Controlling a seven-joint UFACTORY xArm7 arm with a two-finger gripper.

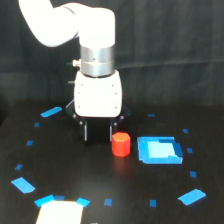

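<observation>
A red block (121, 145), six-sided or rounded in outline, sits on the black table to the left of a blue tray. My gripper (98, 132) hangs from the white arm just left of the block, its two dark fingers apart and nothing visible between them. The right finger is beside the block's upper left edge and looks close to or against it; contact is hard to tell against the dark background. The blue square tray (143, 158) has a pale inside with nothing in it that shows.
A white and tan object (60, 213) is cut off at the bottom left edge. Blue tape strips (23, 185) and small blue marks lie flat around the table. The front middle of the table is clear.
</observation>
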